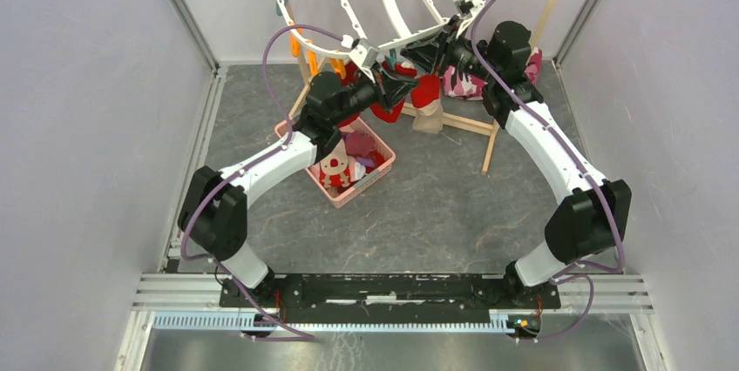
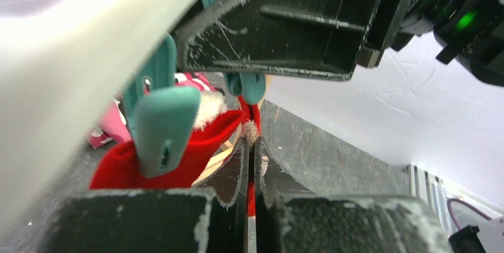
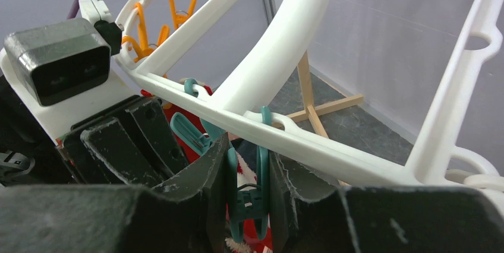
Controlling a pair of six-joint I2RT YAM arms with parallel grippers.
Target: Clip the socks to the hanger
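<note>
The white hanger spans the top view's upper part and runs as a bar across the right wrist view. My right gripper is shut on a teal clip hanging from that bar. In the left wrist view, my left gripper is shut, with a fuzzy pale bit of red sock at its fingertips. That sock's red strip rises to the teal clip under the right gripper; whether it lies between the clip's jaws cannot be told. A beige toe hangs below. Another red sock hangs beside it behind a teal clip.
Orange clips hang on the hanger's left side. A pink basket of several socks stands on the floor below. A pink patterned item lies behind the wooden stand. Both grippers are crowded close under the hanger.
</note>
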